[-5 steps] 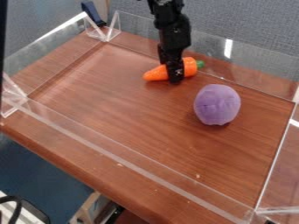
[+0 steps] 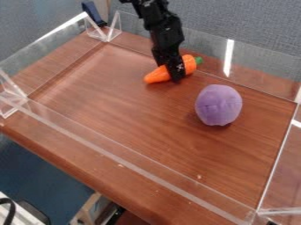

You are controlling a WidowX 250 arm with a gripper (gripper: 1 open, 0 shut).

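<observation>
An orange toy carrot [image 2: 157, 75] with a green top lies near the back of the wooden board, its tip toward the front left. My black gripper [image 2: 177, 70] is down over the carrot's middle from above; its fingers partly hide the carrot, and I cannot tell whether they are closed on it. A round purple vegetable toy [image 2: 219, 104] rests to the right, apart from the carrot.
Clear plastic walls and corner pieces [image 2: 13, 98] edge the wooden board [image 2: 129, 132]. The middle, left and front of the board are free. A grey padded wall stands behind.
The gripper and the carrot's tip have shifted very slightly; otherwise the scene is the same.
</observation>
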